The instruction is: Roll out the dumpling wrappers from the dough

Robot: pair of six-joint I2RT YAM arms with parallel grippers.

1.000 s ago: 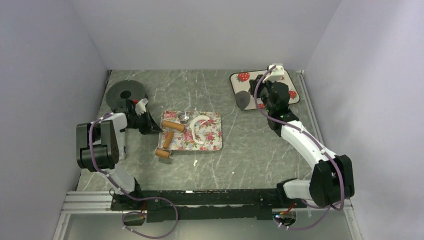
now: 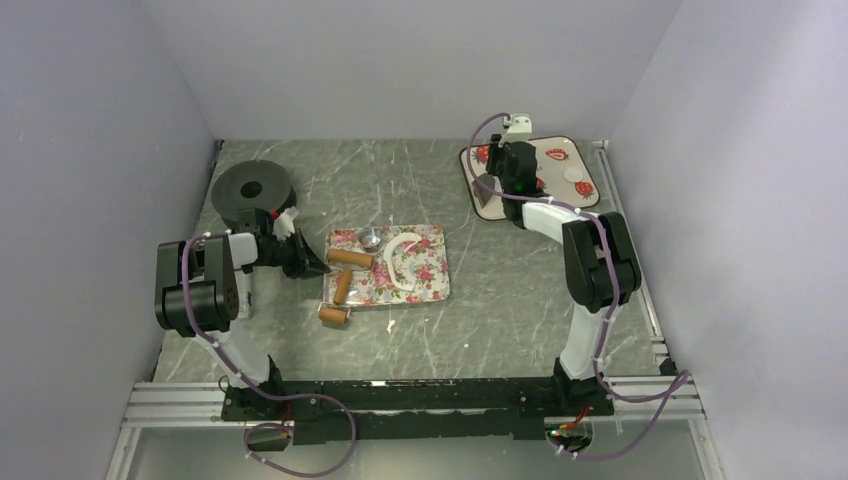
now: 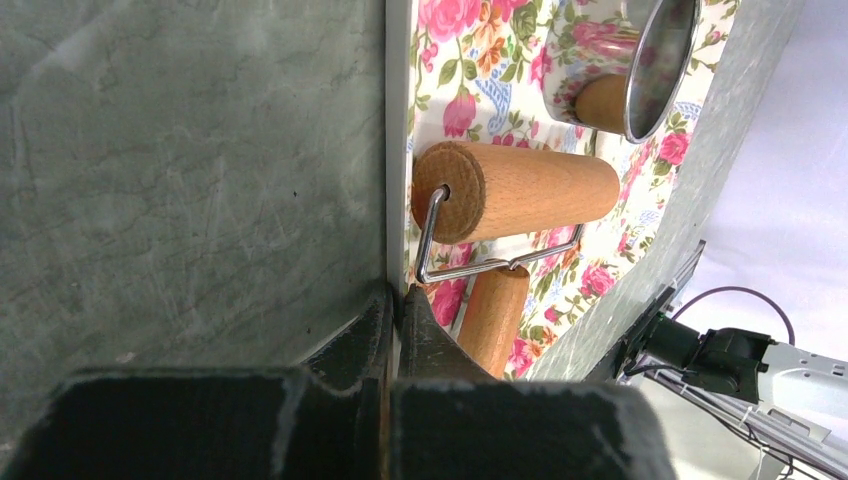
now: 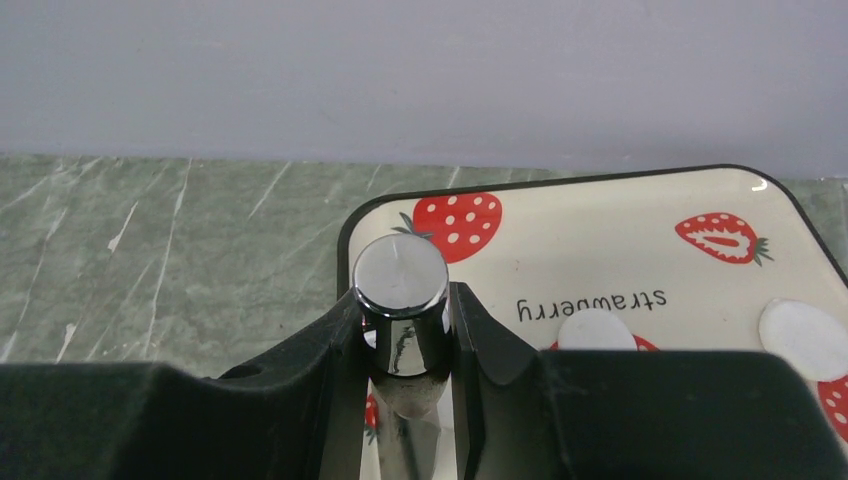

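Beside the left edge of the floral board [image 2: 432, 290], my left gripper [image 2: 325, 268] is shut, its fingertips against that edge in the left wrist view. On the board lie a curved strip of white dough [image 2: 390, 262], a metal cup [image 2: 369, 239] and a wooden roller [image 3: 540, 193] with a wire frame. At the strawberry tray [image 4: 590, 215], the fingers of my right gripper flank the metal-capped handle [image 4: 401, 272] of a spatula, very close on both sides. They grip it. White dough discs [image 4: 803, 338] lie on the tray.
A dark round pan [image 2: 250, 185] stands at the back left, behind the left arm. Another wooden roller [image 2: 334, 314] lies at the board's front edge. The table between board and tray is clear.
The floral board and its rollers have shifted slightly right, with my left gripper still at its edge. My right arm has swung left over the tray with the spatula.
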